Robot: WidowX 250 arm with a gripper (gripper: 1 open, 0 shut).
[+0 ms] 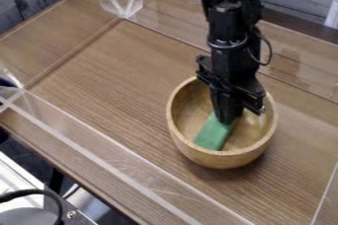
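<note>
A wooden bowl (189,118) sits on the table at right of centre, with a green object (212,133) lying inside it. The black gripper (224,111) reaches down from the top into the bowl, its tip at the upper end of the green object. The fingers are dark and overlap, so whether anything is between them cannot be seen.
The wooden table (93,51) is mostly clear to the left of the bowl. Clear plastic edging runs along its sides. A dark object with a cable is at the lower left corner, off the table.
</note>
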